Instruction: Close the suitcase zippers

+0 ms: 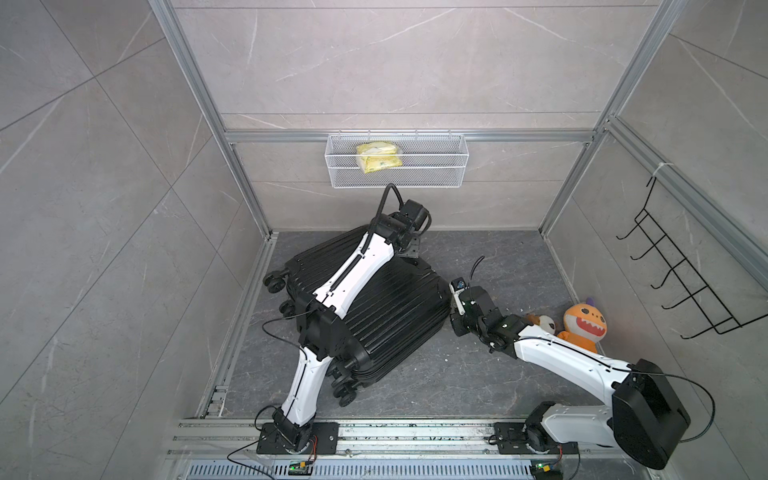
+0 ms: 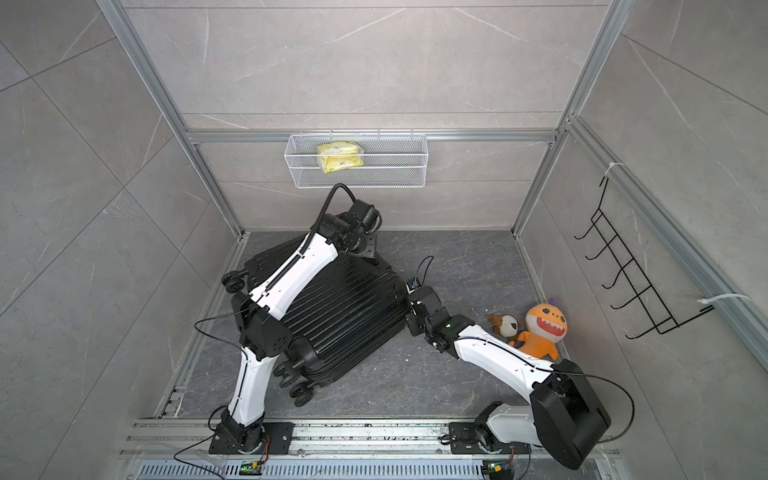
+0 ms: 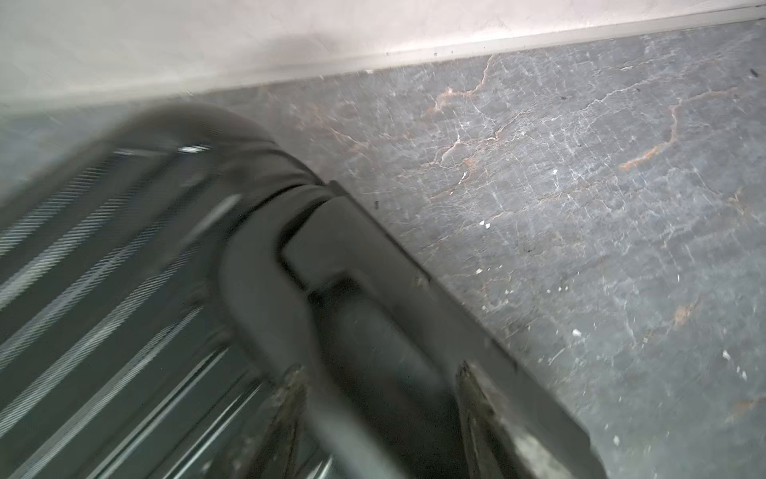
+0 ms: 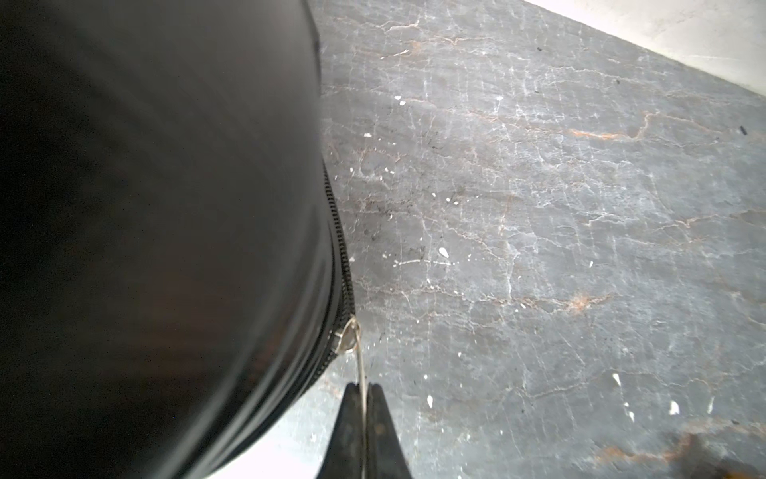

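Note:
The black ribbed suitcase (image 1: 392, 316) lies shut and flat on the floor, set at an angle. Over the handle recess (image 3: 383, 375) at its far right corner, my left gripper is open, with a finger on either side and nothing held. At the suitcase's right end, the right wrist view shows dark zipper teeth (image 4: 339, 231) along the curved side, down to a metal zipper slider (image 4: 347, 336). From it a thin zipper pull (image 4: 360, 363) runs between the fingertips of my right gripper, which is shut on it. The zipper's other sides are hidden.
Bare grey floor (image 1: 456, 376) lies to the right and front of the suitcase. Two plush toys, including an orange one (image 1: 585, 324), sit by the right wall. A wire basket (image 1: 432, 160) and a black hook rack (image 1: 680, 260) hang on the walls.

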